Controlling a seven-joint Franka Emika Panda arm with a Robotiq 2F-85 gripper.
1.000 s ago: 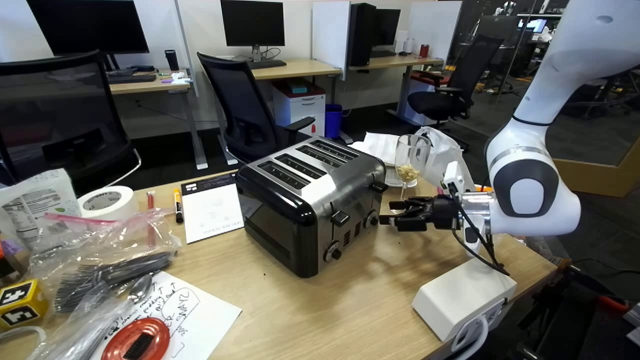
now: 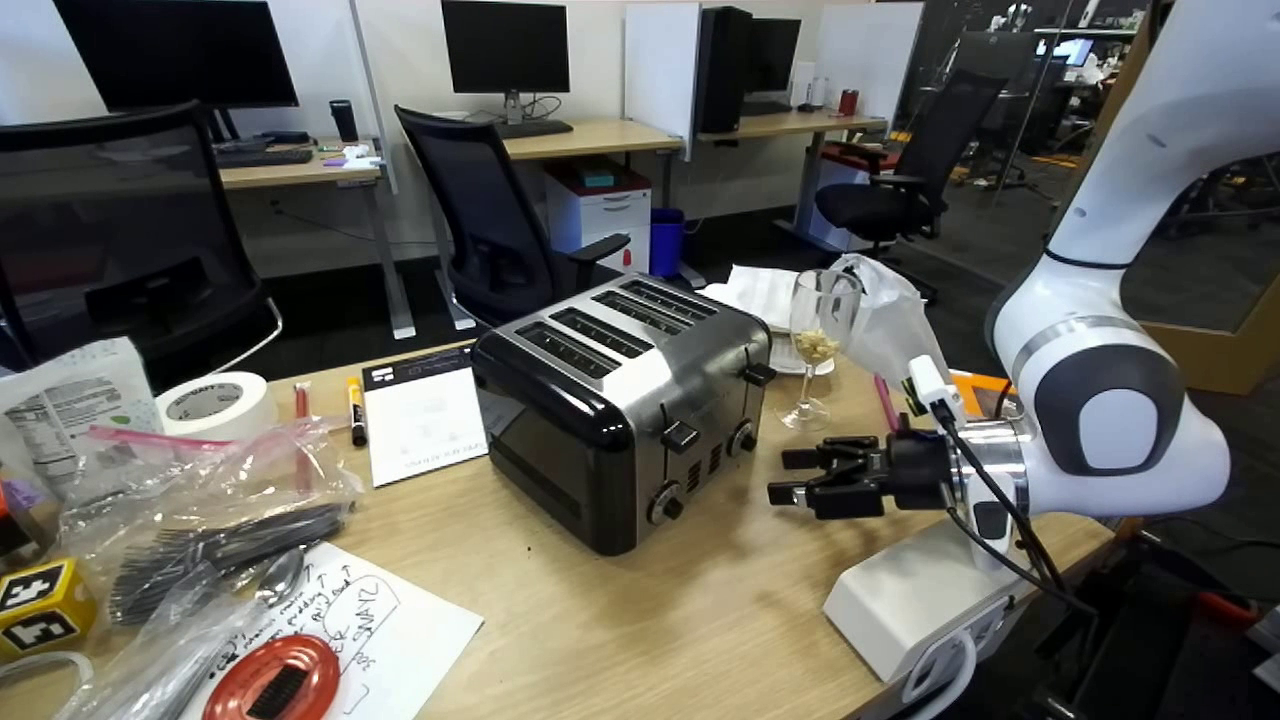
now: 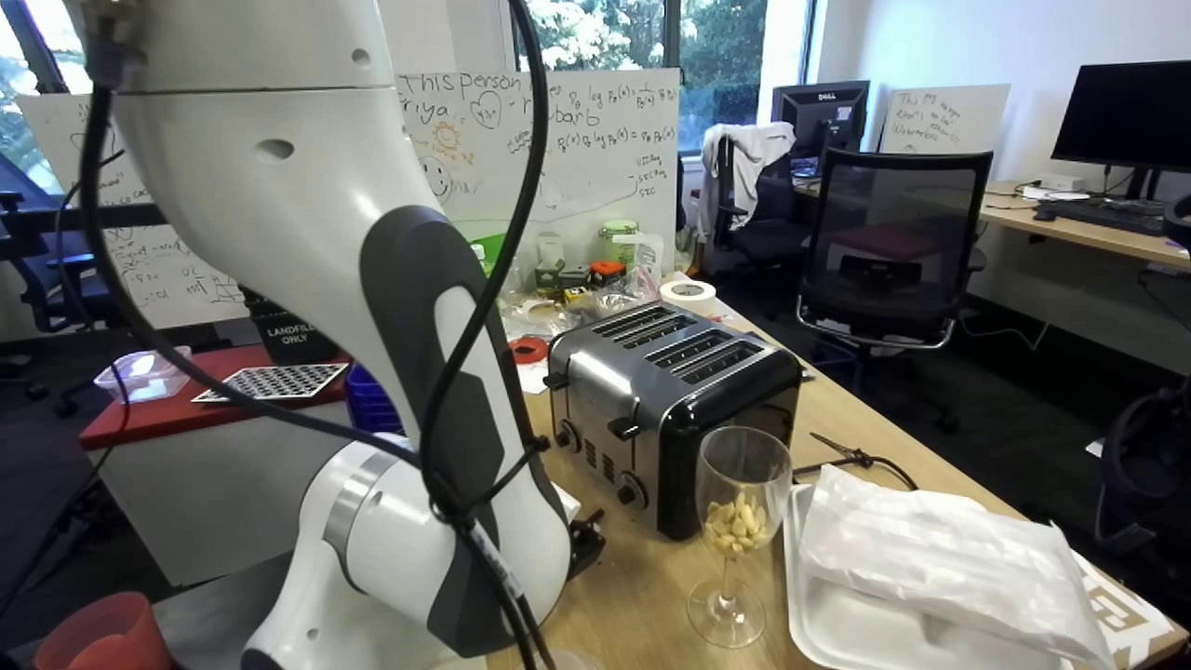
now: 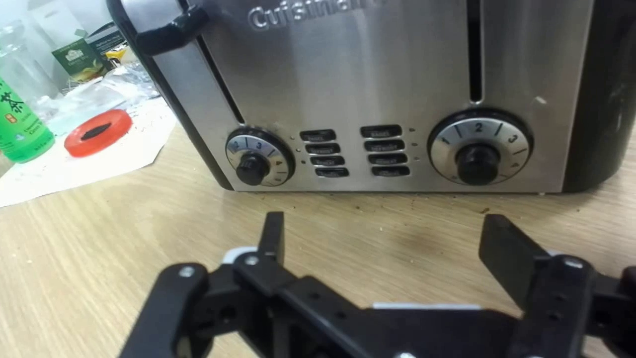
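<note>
A steel and black four-slot toaster (image 2: 618, 402) stands upright on the wooden table. Its front panel fills the upper wrist view, with a left dial (image 4: 260, 158), a right dial (image 4: 480, 149) and two columns of small buttons between them. One black lever (image 4: 173, 31) shows at the upper left. My gripper is open in front of this panel, its two black fingers wide apart with only bare table between them. In exterior view 1 the gripper (image 2: 780, 478) hangs low over the table, clear of the toaster. The arm mostly hides it in exterior view 2.
A wine glass (image 3: 740, 515) holding pale pieces stands near the toaster's side, beside a white tray (image 3: 821, 636). A white box (image 2: 912, 600) sits below the wrist. Bags, a brush and a red ring (image 2: 274, 680) clutter the far side. Table in front of the toaster is clear.
My gripper has moved away from the toaster's dial side, toward exterior view 1's camera and no lower. More of the wine glass's stem and foot now shows. The toaster has not moved.
</note>
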